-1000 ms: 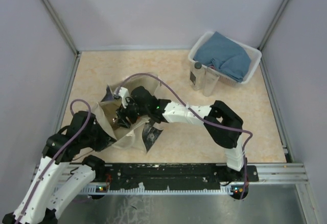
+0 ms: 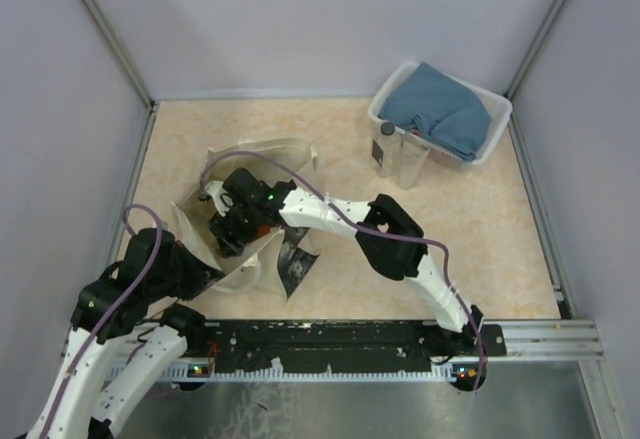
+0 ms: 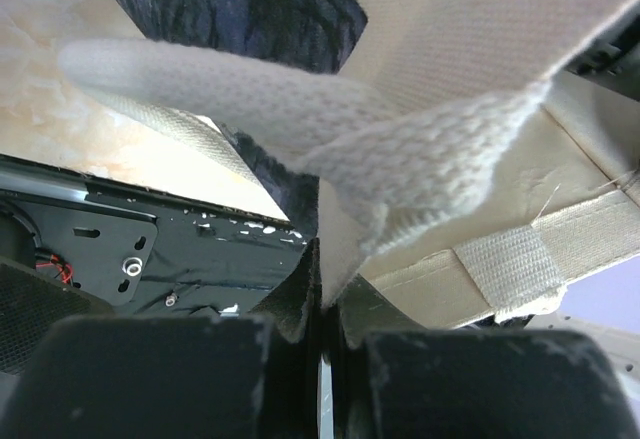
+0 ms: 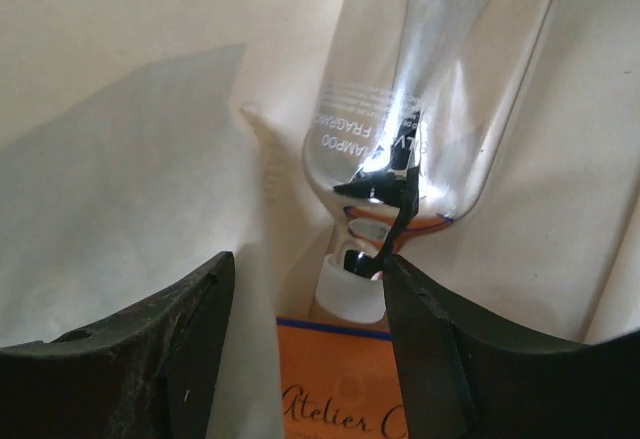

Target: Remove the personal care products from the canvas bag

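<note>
The cream canvas bag [image 2: 262, 271] stands open on the left of the table. At its near rim my left gripper [image 2: 217, 277] is shut on the bag's cloth [image 3: 340, 229], seen gathered between the fingers in the left wrist view. Inside the bag, my right gripper points down with its fingers apart. A clear shampoo bottle [image 4: 400, 139] lies there, its white cap [image 4: 350, 292] close to the right finger. Below the cap shows an orange packet [image 4: 340, 379] with script lettering. A fold of canvas [image 4: 150, 199] covers part of the left finger's side.
Two transparent bottles, one dark-capped [image 2: 385, 149] and one pale [image 2: 411, 161], stand at the back right. Behind them is a white basket [image 2: 378, 99] holding a blue cloth [image 2: 435, 114]. The table's right half is otherwise clear.
My right arm has moved left over the bag, its gripper further into the bag's near-left part. The left arm has shifted slightly left, still at the rim.
</note>
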